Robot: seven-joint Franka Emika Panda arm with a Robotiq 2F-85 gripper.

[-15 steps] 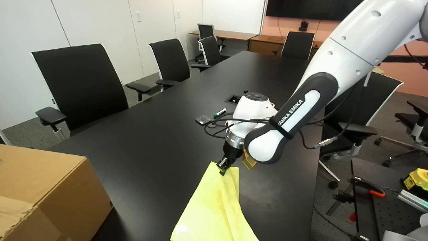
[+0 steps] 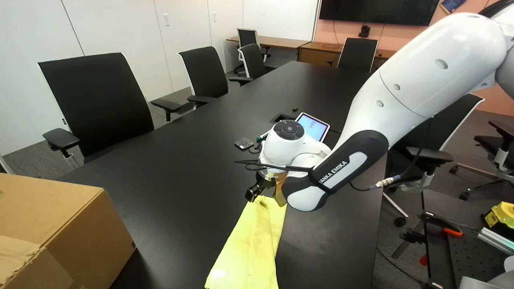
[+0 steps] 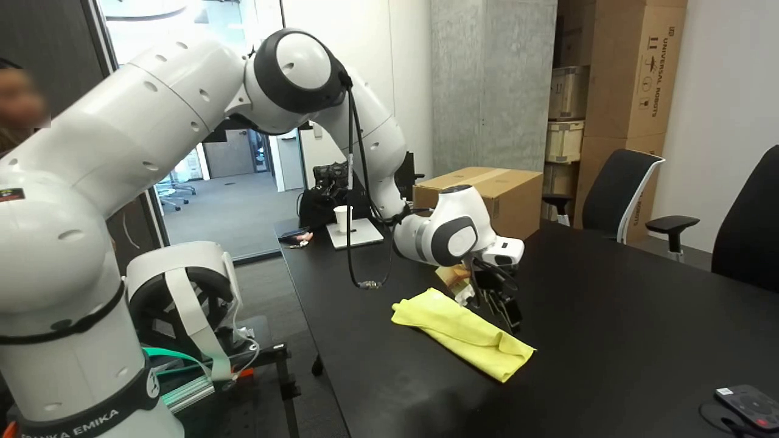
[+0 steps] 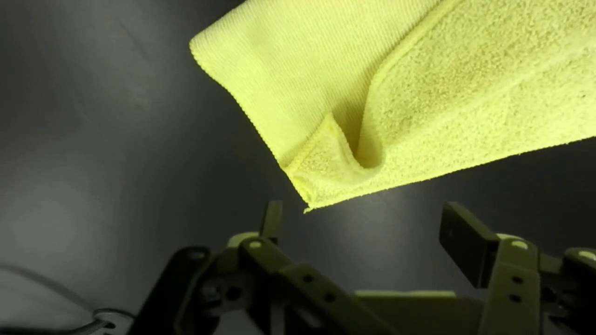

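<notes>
A yellow cloth (image 4: 313,72) lies on the black table, one part folded over the other, with a small turned-up corner (image 4: 327,159) at its near end in the wrist view. The whole cloth (image 3: 467,332) shows as a long folded strip in exterior view 2, and its far end (image 2: 255,241) runs off the bottom of exterior view 1. My gripper hangs just past that corner, its two fingers wide apart with only bare table between them. From the side, the gripper (image 3: 515,314) stands beside the cloth's edge, over the table.
A cardboard box (image 2: 62,221) stands on the table to one side of the cloth. Behind the arm lie a tablet (image 2: 313,126) and a small black device (image 2: 244,143). A white cup (image 3: 343,219) stands on a closed laptop (image 3: 358,235). Much of the table is bare.
My gripper was at the cloth's near end and has shifted a little left and tilted, now clear of the cloth. The cloth's right side has folded inward, making it narrower.
</notes>
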